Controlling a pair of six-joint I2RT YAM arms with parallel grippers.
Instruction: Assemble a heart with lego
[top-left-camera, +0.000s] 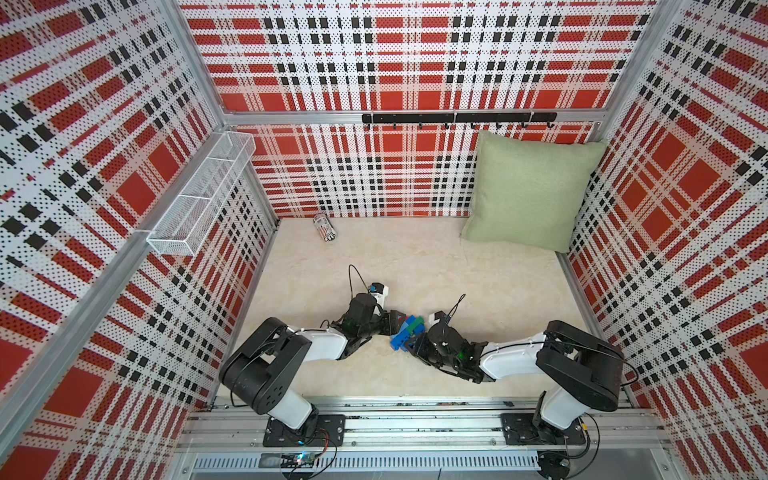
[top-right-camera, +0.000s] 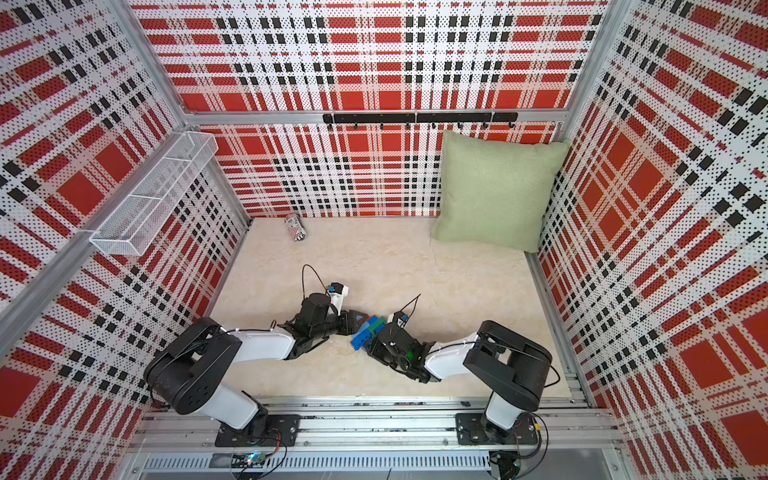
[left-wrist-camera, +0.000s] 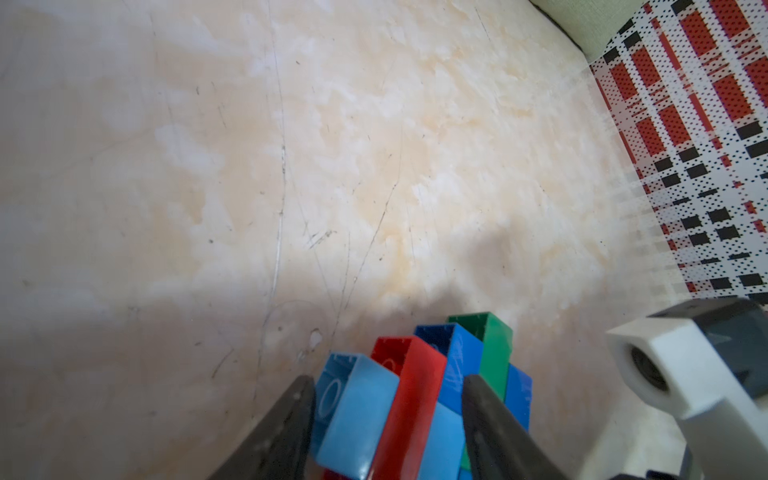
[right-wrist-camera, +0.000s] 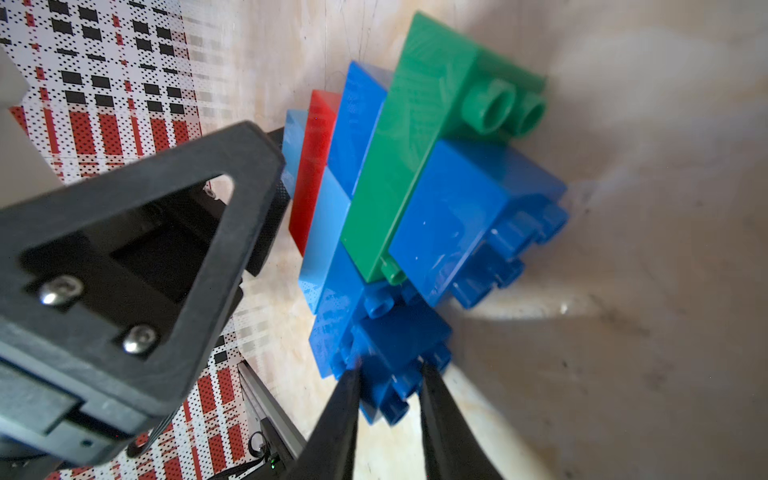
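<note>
Red, green and blue lego bricks are joined in a stepped block. In the left wrist view a light blue brick (left-wrist-camera: 360, 416) is at its near end, against a red brick (left-wrist-camera: 417, 384), with a green brick (left-wrist-camera: 493, 352) farther right. My left gripper stands part open, its fingers (left-wrist-camera: 497, 436) on either side of the light blue and red bricks. At the block's other end my right gripper is shut on a small dark blue brick (right-wrist-camera: 408, 332). A larger blue brick (right-wrist-camera: 472, 208) lies beside the green one, studs outward.
A can (top-left-camera: 325, 227) lies at the back left and a green cushion (top-left-camera: 528, 192) leans at the back right. A wire basket (top-left-camera: 204, 192) hangs on the left wall. The table (top-left-camera: 416, 256) behind the arms is clear except for the can and the cushion.
</note>
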